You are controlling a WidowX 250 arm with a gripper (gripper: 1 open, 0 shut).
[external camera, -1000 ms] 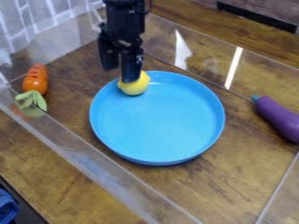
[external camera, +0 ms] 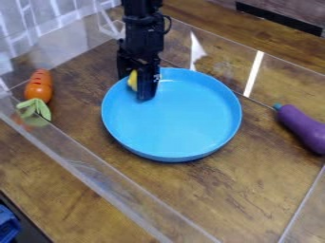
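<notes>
A yellow object sits at the back left edge of a blue plate, largely hidden by my black gripper, which is down over it from the top of the view. I cannot tell whether the fingers are closed on it.
An orange toy carrot with green leaves lies at the left, and a purple toy eggplant at the right. The wooden table is clear at the front right. A blue object shows in the bottom left corner.
The gripper has come down onto the yellow object, which now appears slightly further left and is more covered. The blue plate has shifted a little.
</notes>
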